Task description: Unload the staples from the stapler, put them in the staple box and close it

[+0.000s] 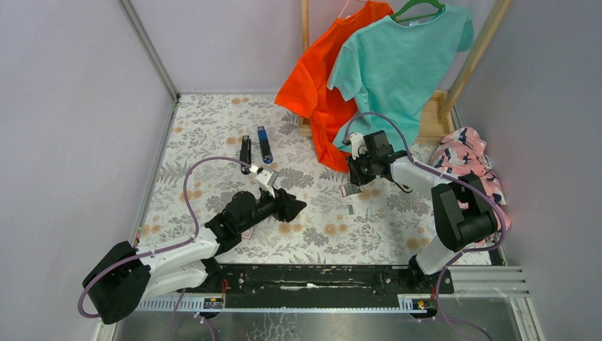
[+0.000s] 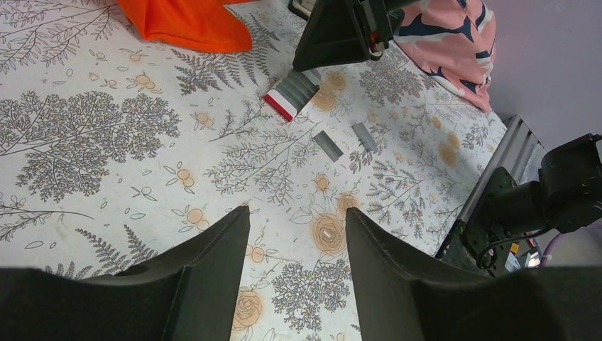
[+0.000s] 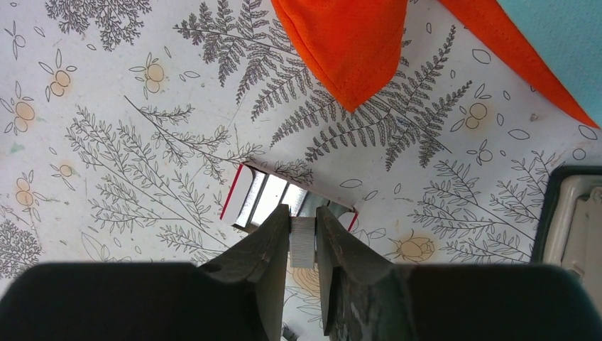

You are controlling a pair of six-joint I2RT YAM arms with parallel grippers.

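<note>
My right gripper hangs over the red-edged staple box [image 3: 266,193], with a strip of staples [image 3: 302,241] between its fingertips. The same box [image 2: 287,95] shows beneath that gripper in the left wrist view. Loose staple strips [image 2: 328,145] lie nearer on the table. Two staplers, one black [image 1: 245,150] and one blue [image 1: 264,144], lie at the back left. My left gripper is open and empty, over bare table to the left of the box.
An orange shirt [image 1: 319,106] and a teal shirt [image 1: 394,71] hang at the back, low over the table. Pink patterned cloth [image 1: 465,149] lies at the right. The front middle and left of the table are largely clear.
</note>
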